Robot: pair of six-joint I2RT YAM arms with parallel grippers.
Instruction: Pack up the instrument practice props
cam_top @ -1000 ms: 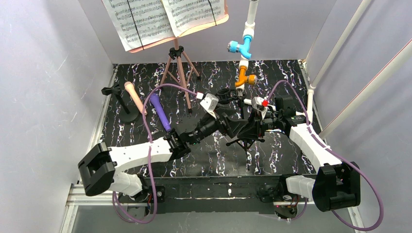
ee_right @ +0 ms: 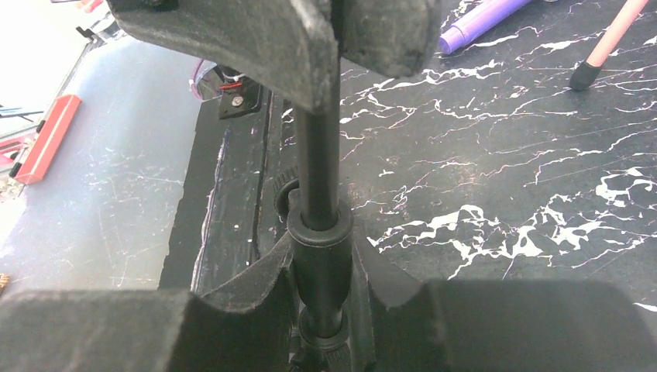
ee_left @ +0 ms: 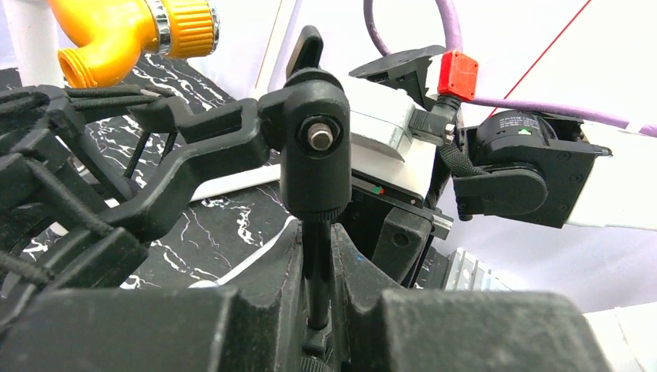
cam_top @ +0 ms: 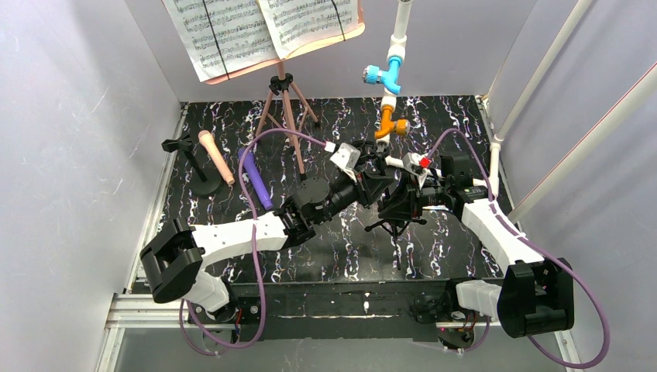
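A black tripod stand (cam_top: 395, 226) with a folded top hangs upright between both arms at the centre. My left gripper is shut on its thin upper pole, just below the black head (ee_left: 316, 182); in the top view it meets the stand from the left. My right gripper, coming from the right, is shut on the pole's thicker collar (ee_right: 318, 252), lower down. The stand's legs show below the grippers in the top view. A purple tube (cam_top: 256, 178) and a tan microphone-like piece (cam_top: 215, 155) lie at the left.
A small black stand (cam_top: 203, 178) stands at far left. A music stand with sheets (cam_top: 232, 35) is at the back. White pipework with blue (cam_top: 387, 76) and orange (cam_top: 391, 124) valves rises behind the grippers. The front middle of the marble floor is fairly clear.
My left arm has moved right and slightly up onto the stand's upper pole. The stand's legs have shifted slightly right; my right arm has barely moved.
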